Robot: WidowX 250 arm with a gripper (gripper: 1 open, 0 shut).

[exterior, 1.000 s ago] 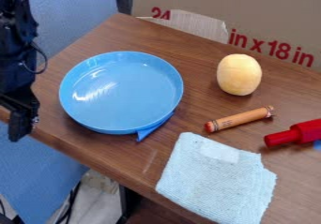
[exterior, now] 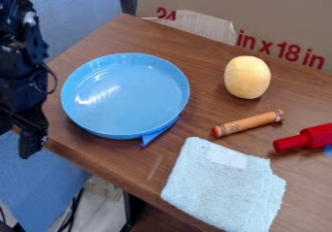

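Note:
The black robot gripper (exterior: 26, 129) is at the left edge of the camera view, beside the wooden table's left edge; whether its fingers are open or shut is unclear. To its right lies a round blue plate (exterior: 124, 90), with a small blue piece (exterior: 155, 135) poking out at its lower right. A pale yellow round object (exterior: 247, 76) stands at the back right. An orange crayon-like stick (exterior: 247, 122) lies in front of it. A red cylindrical object (exterior: 304, 139) is at the right edge, and a folded pale cloth (exterior: 223, 182) lies at the front.
A cardboard box (exterior: 266, 13) stands behind the table (exterior: 182, 42). Bare wood shows behind the plate and between the plate and the yellow object. Beyond the table's left edge is a blue padded surface (exterior: 52, 187).
The arm and gripper have shifted slightly to the right and changed angle. The objects on the table are unchanged.

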